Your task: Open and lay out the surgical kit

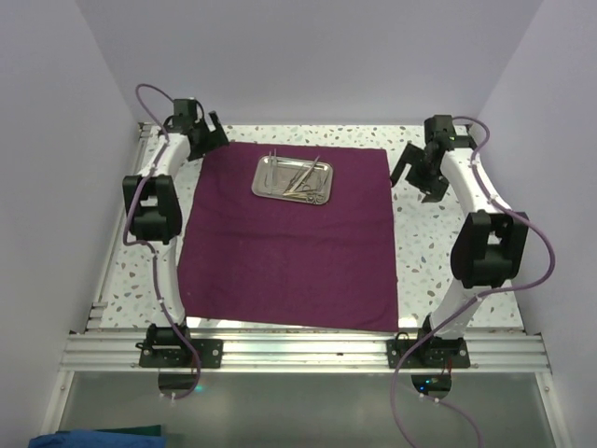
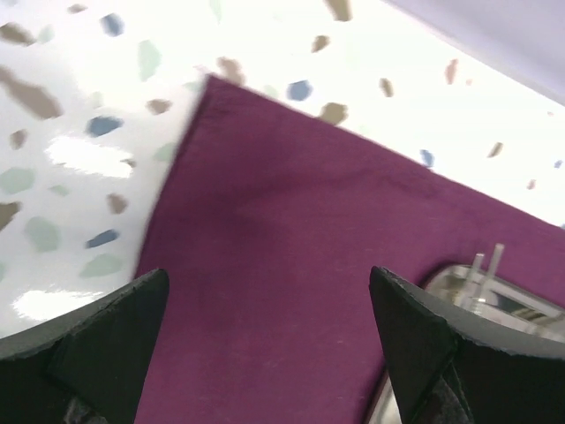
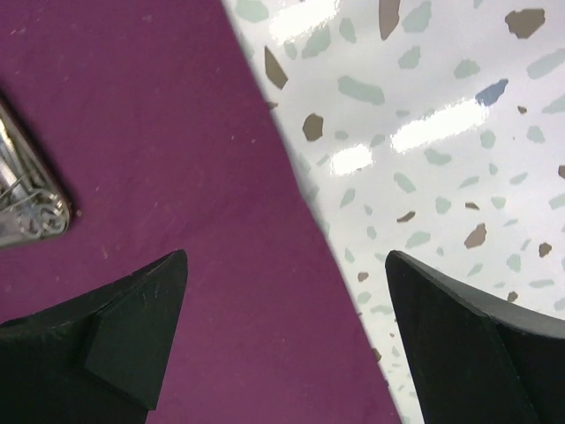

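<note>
The purple cloth (image 1: 289, 261) lies spread on the speckled table, with a metal tray (image 1: 264, 189) of instruments on its upper middle, partly seen in both wrist views. My left gripper (image 1: 213, 131) is open at the cloth's far left corner; below it in its wrist view (image 2: 265, 309) is bare cloth (image 2: 256, 203) and part of the tray. My right gripper (image 1: 403, 163) is open beside the cloth's right edge, nothing between its fingers; its wrist view shows that edge (image 3: 265, 177).
Speckled tabletop (image 1: 438, 271) is bare on both sides of the cloth. Walls border the table. A blue item (image 1: 103, 439) lies at the lower left, off the table.
</note>
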